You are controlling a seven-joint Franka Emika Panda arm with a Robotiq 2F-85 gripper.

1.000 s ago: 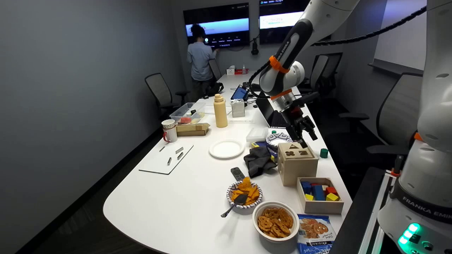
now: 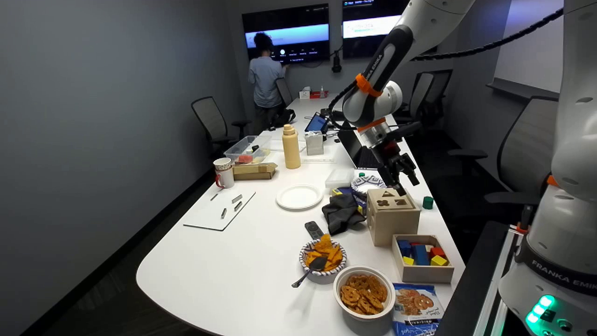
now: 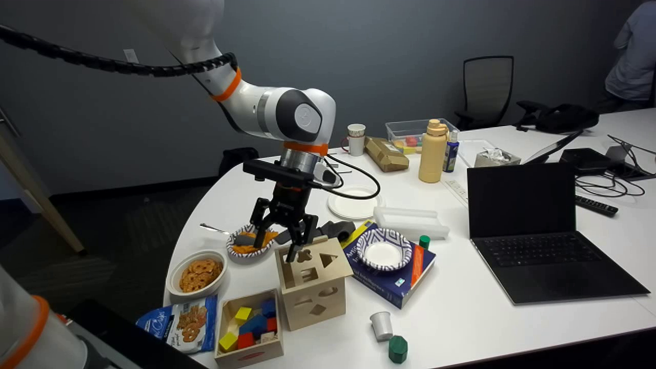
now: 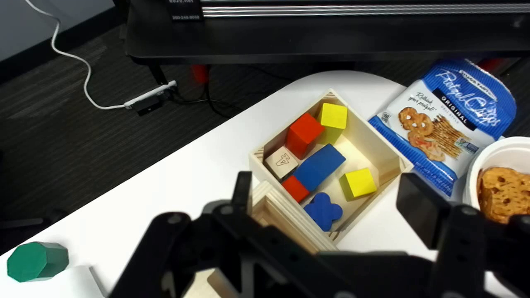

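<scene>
My gripper (image 3: 278,249) stands open over the wooden shape-sorter box (image 3: 313,295), with nothing between its fingers. That sorter has cut-out holes in its top and side; in the wrist view my gripper hides most of it. Beside it sits an open wooden tray (image 4: 370,144) holding several blocks. Among them are a red block (image 4: 304,135), a blue block (image 4: 319,166), a blue flower-shaped block (image 4: 323,210), a yellow block (image 4: 358,183) and a plain wooden block (image 4: 281,163). A green block (image 3: 397,348) lies apart, close to the table edge, near a small white cup (image 3: 382,325).
A pretzel bag (image 2: 418,309), a pretzel bowl (image 2: 364,293) and a chip bowl (image 2: 322,257) with a spoon crowd the near end. Behind the sorter lie a dark cloth (image 2: 339,213) and a book (image 3: 393,287) bearing a patterned bowl. The table's left side has free room.
The arm, gripper and table objects look unmoved. Only the person at the back has shifted slightly.
</scene>
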